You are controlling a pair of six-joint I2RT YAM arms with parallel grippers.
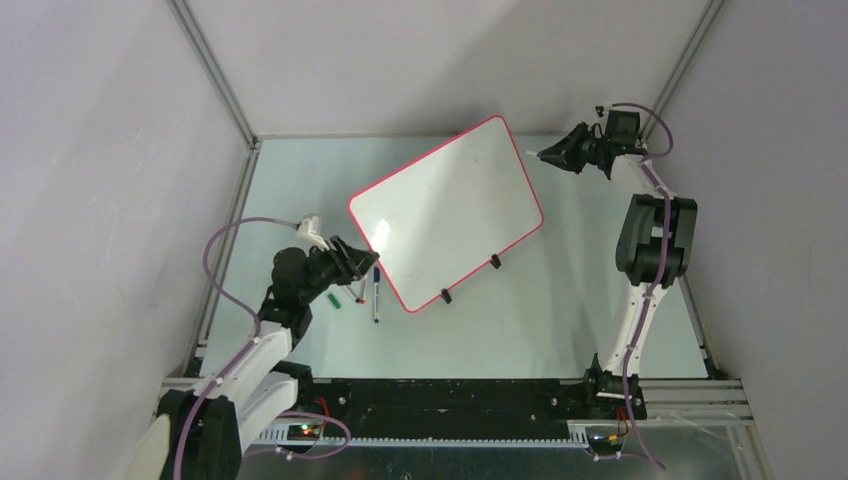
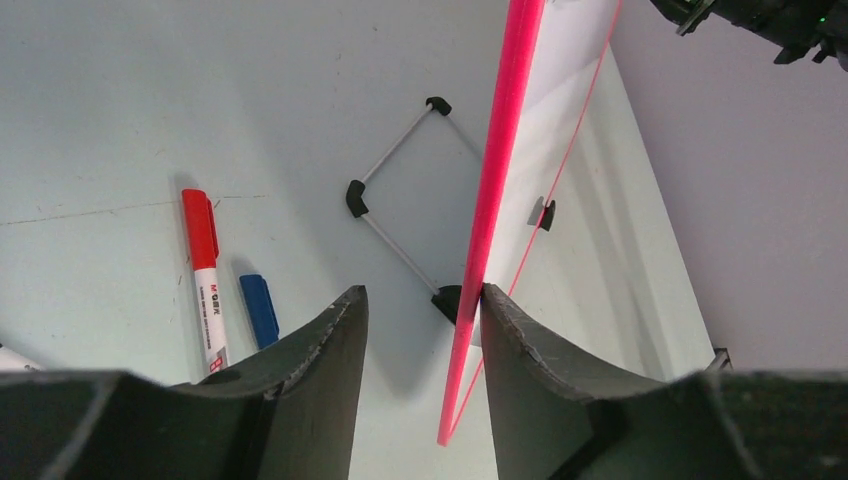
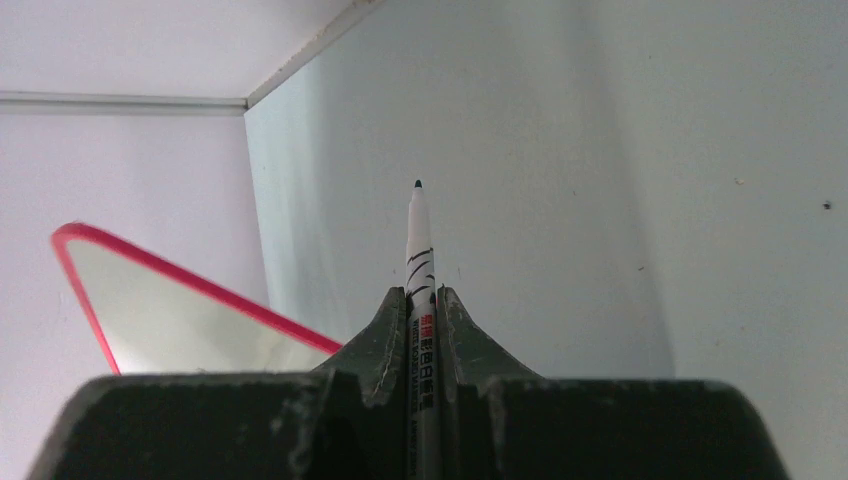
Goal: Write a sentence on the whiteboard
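The whiteboard (image 1: 440, 210) with a red rim stands on a stand, its face blank. My left gripper (image 1: 360, 258) is at its left edge; in the left wrist view its fingers stand part open around the red rim (image 2: 493, 170). My right gripper is shut on a white marker (image 3: 418, 235), tip outward, just beyond the board's upper right corner, above bare table, apart from the board.
Loose markers, including a red-capped one (image 2: 200, 230), a blue cap (image 2: 258, 305) and a green piece (image 1: 333, 300), lie left of the board. Walls border the table (image 1: 560, 310), whose front right area is clear.
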